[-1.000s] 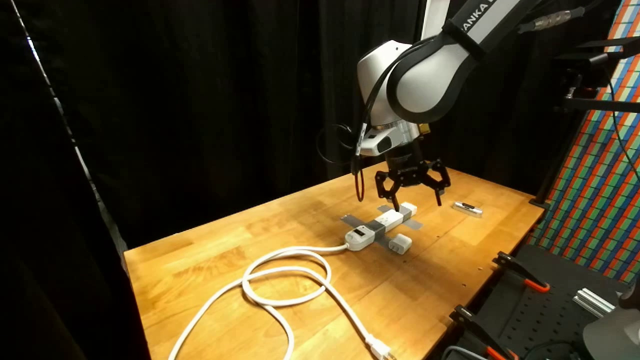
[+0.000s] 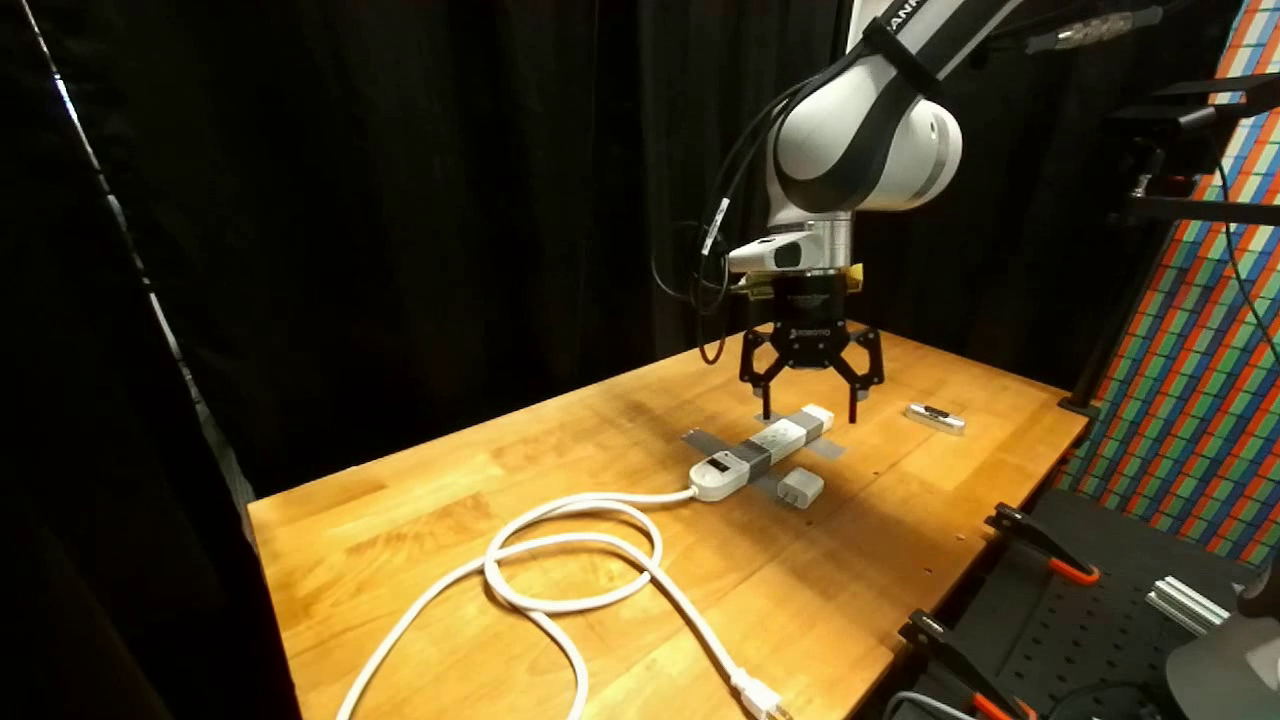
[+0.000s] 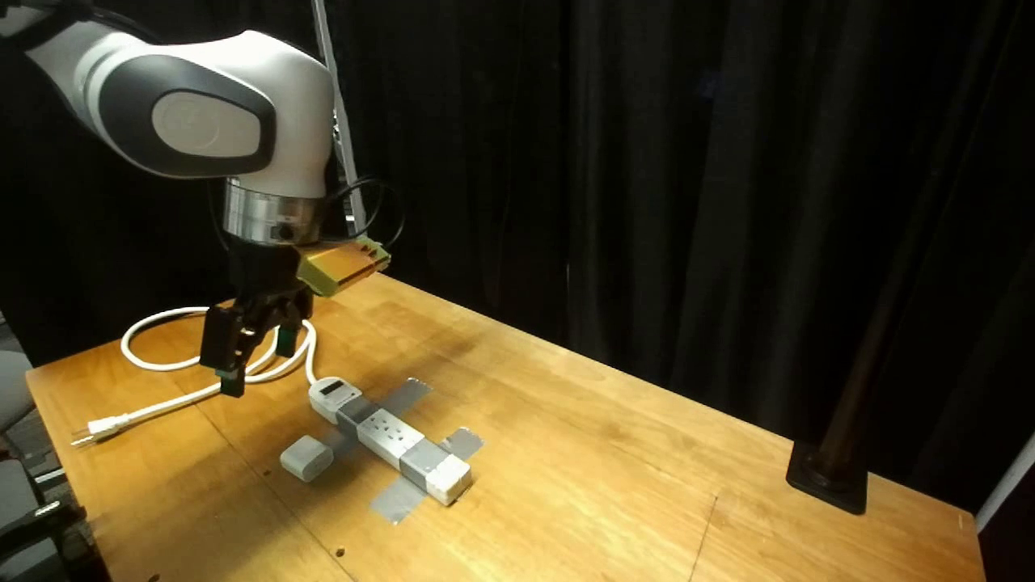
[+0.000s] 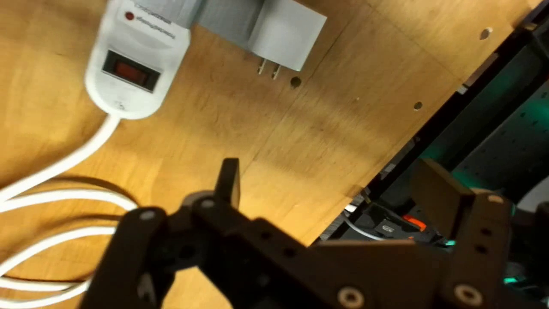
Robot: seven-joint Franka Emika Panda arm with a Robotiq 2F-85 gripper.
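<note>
My gripper (image 2: 810,415) hangs above the table with its fingers wide apart and pointing down, nothing between them. In the wrist view one dark finger (image 4: 227,181) shows over bare wood. A white power strip (image 3: 386,433) is taped to the table with grey tape, its outlets facing up. Beside it lies a white plug-in charger (image 3: 306,457), apart from the strip. Two metal prongs stick out of one end of the charger (image 4: 289,31) in the wrist view, lying level with the tabletop. The gripper (image 3: 254,364) is above the charger's level, touching neither thing.
The strip's white cord (image 2: 612,542) lies in loops on the table, ending in a plug (image 2: 758,694) near the front edge. A small white-and-black object (image 2: 935,418) rests on the right side. Clamps (image 2: 1041,544) grip the table's edge. Much of the wooden table (image 3: 621,466) is bare.
The arm has straightened from a tilt, so the gripper now points nearly straight down, its far finger shifted left. The strip, charger and cord have not moved. The fingers remain open.
</note>
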